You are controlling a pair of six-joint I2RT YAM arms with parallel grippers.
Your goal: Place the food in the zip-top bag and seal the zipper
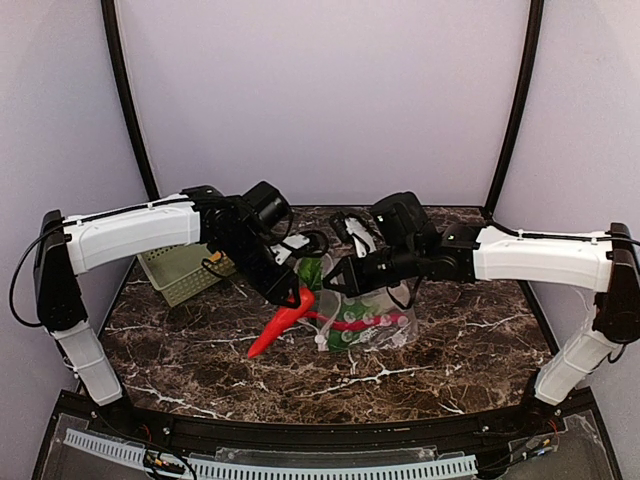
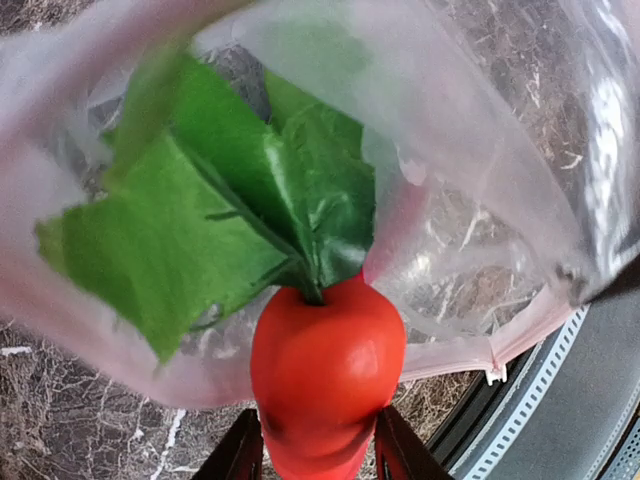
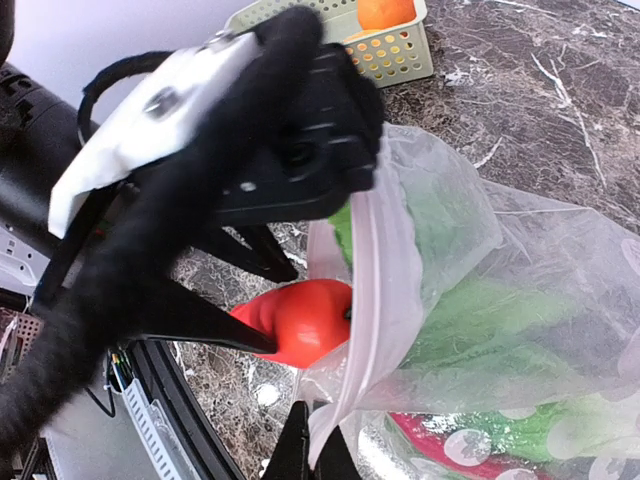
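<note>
A long red vegetable (image 1: 275, 328) with green leaves (image 2: 200, 220) lies at the mouth of the clear zip bag (image 1: 365, 325). Its leaves reach into the opening while its red body stays outside, pointing toward the front left. My left gripper straddles the red body, a finger on each side; whether they grip it cannot be told. At the near rim of the bag, my right gripper is shut on the thin film. Inside the bag, green and red food (image 3: 455, 445) shows through the dotted plastic.
A pale green basket (image 1: 185, 285) stands behind the left arm, with an orange item (image 3: 385, 12) in it. The marble tabletop is bare at the front and right. Both grippers are close together at the bag's mouth.
</note>
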